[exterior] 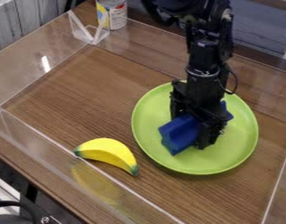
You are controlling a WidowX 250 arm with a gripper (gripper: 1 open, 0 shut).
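Note:
My black gripper reaches down from the top centre over a green plate, its fingers at a blue object lying on the plate. More blue shows behind the gripper on the right. Whether the fingers are open or shut on the blue object cannot be made out, as the dark parts overlap it. A yellow toy banana lies on the wooden table to the lower left, apart from the plate.
The wooden table is clear at the left and centre back. A can stands at the back edge. Clear side panels border the left.

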